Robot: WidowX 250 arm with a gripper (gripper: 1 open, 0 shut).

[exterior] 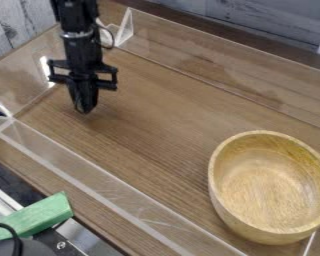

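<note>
My black robot arm stands in the upper left of the camera view, its gripper (83,102) pointing down over the wooden table (163,150). The gripper is shut, with nothing visible between its fingers, though it is small and blurred.
A large tan round bowl (267,185) sits at the lower right. A green block (32,214) lies at the lower left among dark objects at the edge. Clear plastic barriers run along the left side. The middle and back right of the table are clear.
</note>
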